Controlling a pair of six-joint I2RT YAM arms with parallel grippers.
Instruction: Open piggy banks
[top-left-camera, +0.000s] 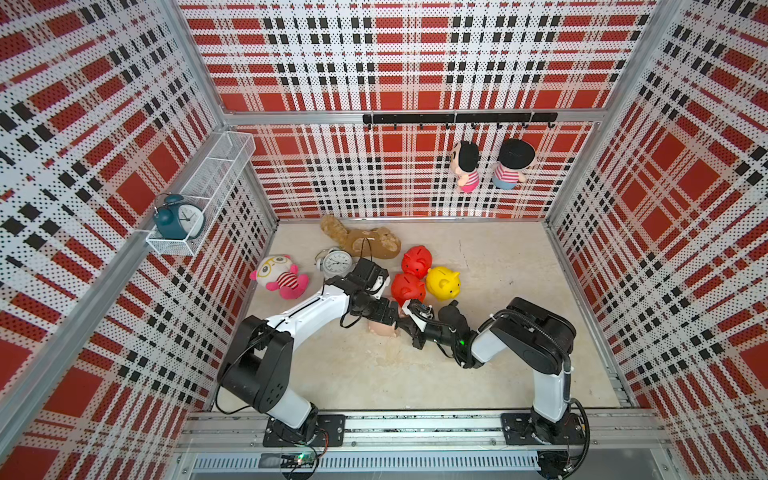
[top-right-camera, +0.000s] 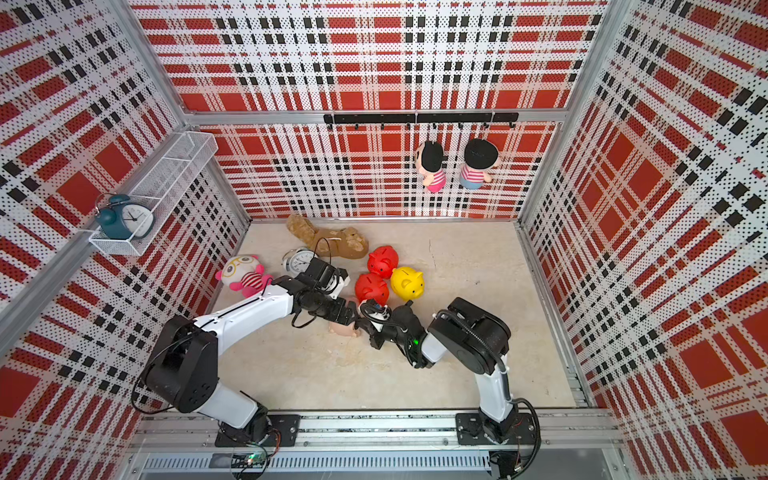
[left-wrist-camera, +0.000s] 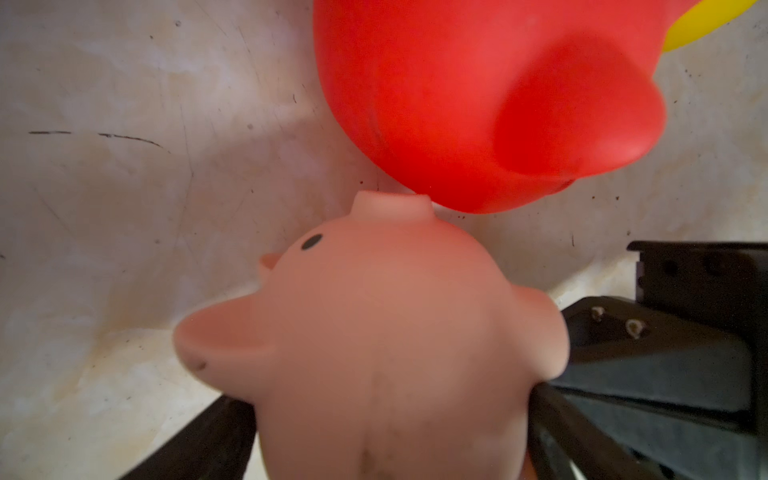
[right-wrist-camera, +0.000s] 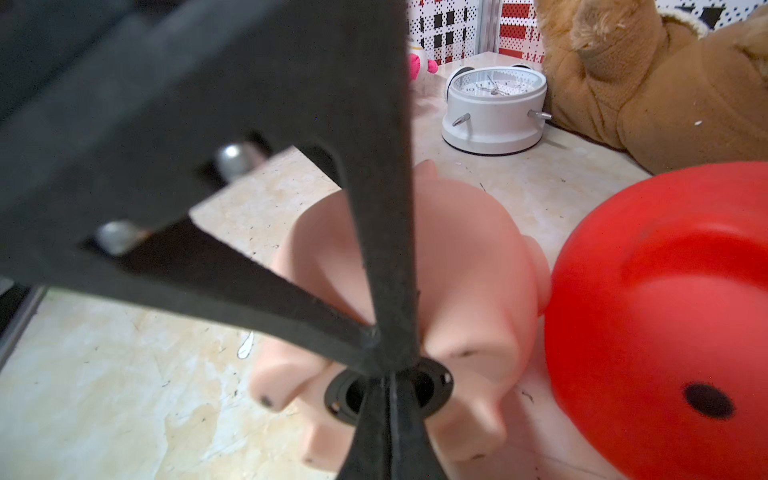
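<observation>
A pink piggy bank (left-wrist-camera: 392, 336) lies on the floor between my grippers. In the left wrist view my left gripper stands open, one finger on either side of its body. In the right wrist view my right gripper is shut, its tips at a dark round opening in the pig's underside. No plug shows between them. Two red piggy banks (top-left-camera: 417, 261) and a yellow one (top-left-camera: 443, 282) sit just behind; the nearer red one (left-wrist-camera: 448, 96) is beside the pink one.
A brown plush (top-left-camera: 372, 242), a white clock (top-left-camera: 335, 262) and a pink plush (top-left-camera: 278, 276) lie behind and left. A wire basket (top-left-camera: 200, 160) with a teal clock hangs on the left wall. The floor at right back is clear.
</observation>
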